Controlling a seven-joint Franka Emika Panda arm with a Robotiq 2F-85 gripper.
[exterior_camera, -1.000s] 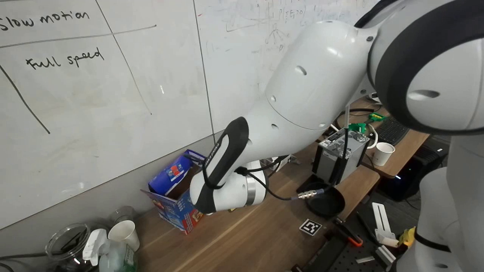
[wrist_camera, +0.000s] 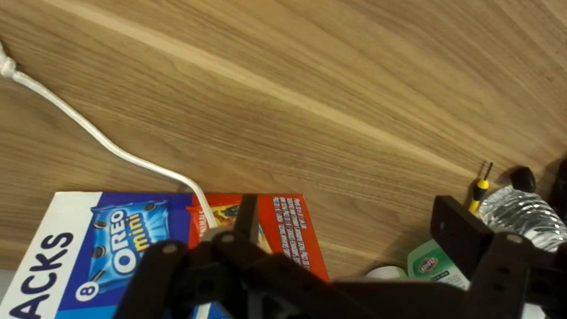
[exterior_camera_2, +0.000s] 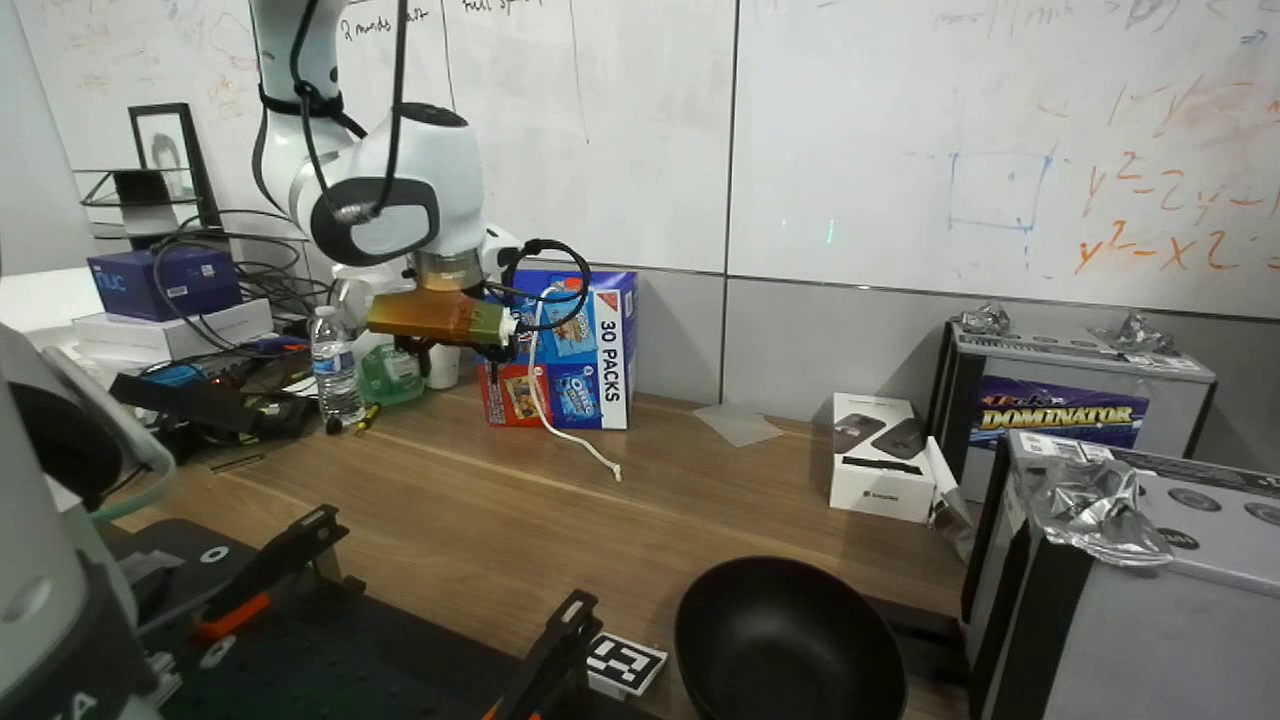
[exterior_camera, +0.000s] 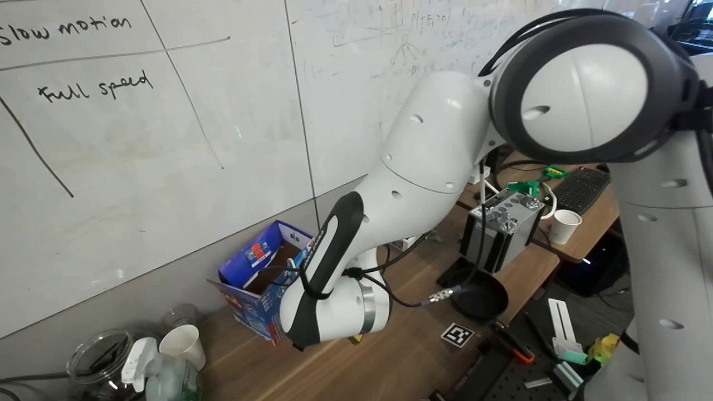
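Note:
In the wrist view my gripper is open, its two dark fingers wide apart with nothing held between them. Beneath it, across the lower left, lies the snack box point(wrist_camera: 287, 234), blue and red. In exterior view 2 the gripper point(exterior_camera_2: 456, 350) hangs above the table, in front of the box point(exterior_camera_2: 576, 360). A white cord point(wrist_camera: 122, 154) runs past the left finger and ends in a knot; in exterior view 2 the cord point(exterior_camera_2: 546, 414) hangs down from beside the hand. My fingers are hidden behind the wrist in exterior view 1.
A spray bottle point(exterior_camera_2: 390, 374), a water bottle point(exterior_camera_2: 336, 366) and a small yellow screwdriver point(wrist_camera: 478, 194) are near the gripper. A black pan point(exterior_camera_2: 792, 642) and a white phone box point(exterior_camera_2: 882, 456) stand to the right in exterior view 2. The middle of the table point(exterior_camera_2: 504, 516) is clear.
In exterior view 1 the elbow and upper arm have shifted left and away from the camera. The wrist sits a little lower, covering more table in front of the box.

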